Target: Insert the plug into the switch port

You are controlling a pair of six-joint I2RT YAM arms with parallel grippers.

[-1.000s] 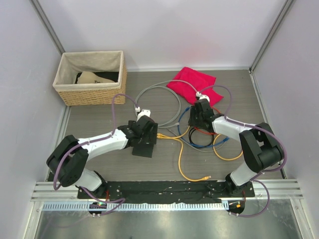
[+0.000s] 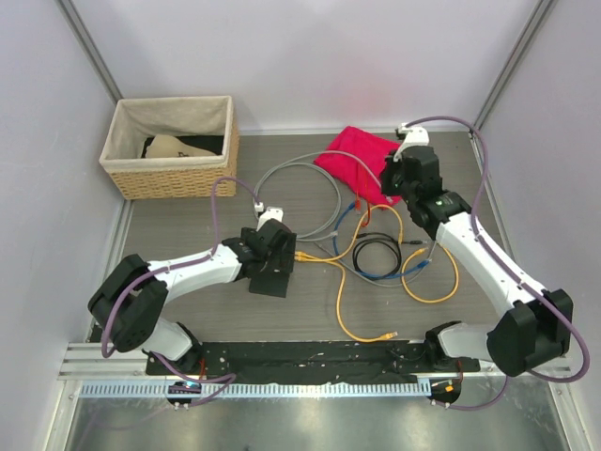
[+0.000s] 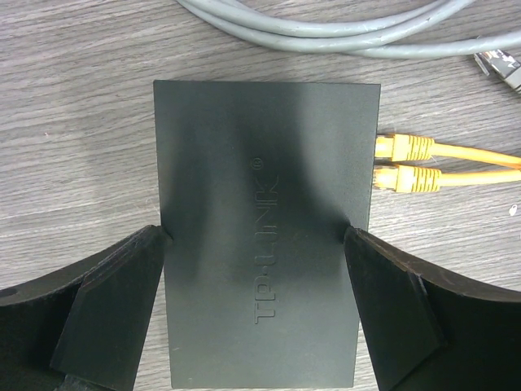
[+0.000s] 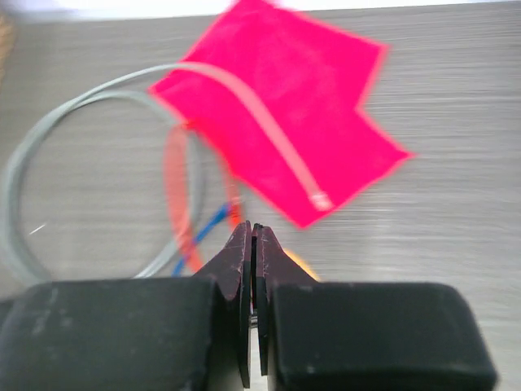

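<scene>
The black TP-LINK switch [image 3: 262, 204] lies flat on the floor under my left gripper, whose fingers stand open over it. Two yellow cable plugs [image 3: 407, 179] lie at its right side; whether they sit in ports is unclear. A grey cable's metal plug [image 3: 496, 69] lies above them. My right gripper is raised high at the right, shut on something mostly hidden behind its fingers, apparently a red cable [image 4: 187, 228] that hangs blurred below.
A wicker basket [image 2: 169, 183] stands at back left. A pink cloth [image 2: 343, 141] lies at the back, with coiled grey, blue, black and yellow cables [image 2: 338, 310] across the middle and right.
My right arm has risen from the cables at the middle right to high over the back right, and red cable has lifted with it. The left arm has not moved.
</scene>
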